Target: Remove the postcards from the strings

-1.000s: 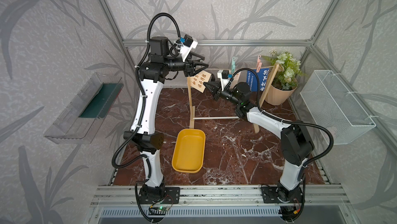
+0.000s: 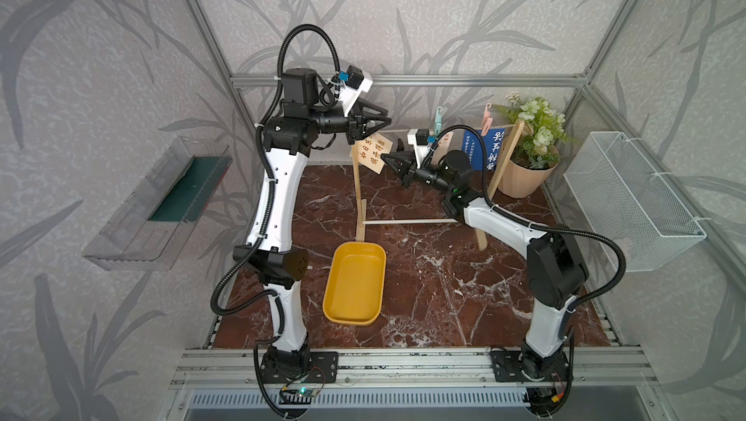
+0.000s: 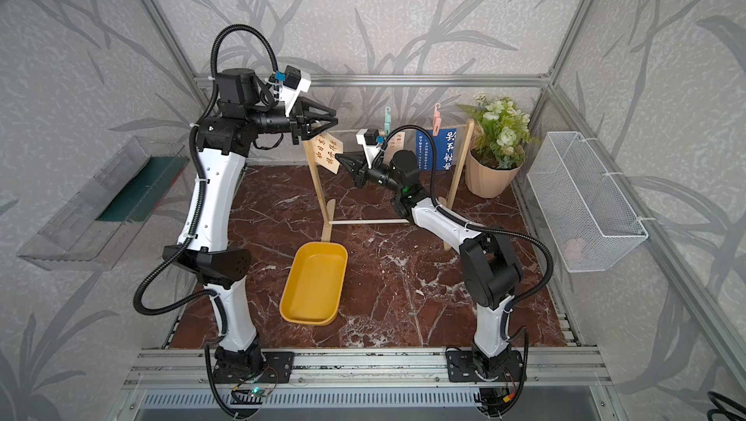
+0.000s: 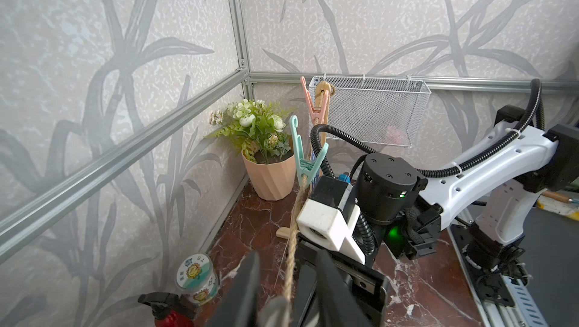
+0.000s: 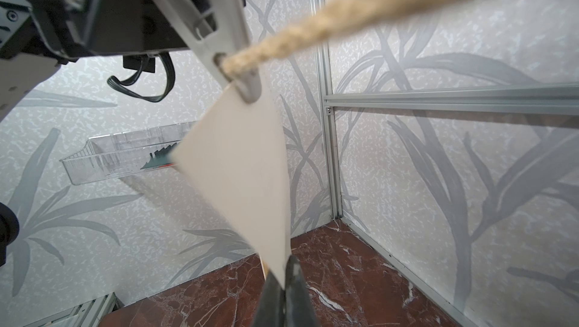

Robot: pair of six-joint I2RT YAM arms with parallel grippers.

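A cream postcard (image 2: 371, 150) with writing hangs near the rack's left post, clipped to the string by a pale clothespin (image 5: 244, 85). My left gripper (image 2: 374, 120) is at that clip above the card, its fingers part-way apart around the string. My right gripper is shut on the lower edge of that card, which looks pulled taut. Farther right on the string, a blue postcard (image 3: 435, 149) hangs under a pink clip (image 3: 436, 116); a paler card beside it, under a teal clip (image 4: 307, 164), is partly hidden by my right arm.
A yellow tray (image 2: 353, 282) lies in front of the rack (image 2: 357, 195). A potted plant (image 3: 489, 172) stands behind the right post. Baskets hang on both side walls (image 2: 633, 203), a clear plastic one on the left and a white wire one on the right. The front table middle is clear.
My right gripper and arm have shifted very slightly, with the cream card. My left gripper's fingers have moved slightly; the left arm is otherwise unchanged.
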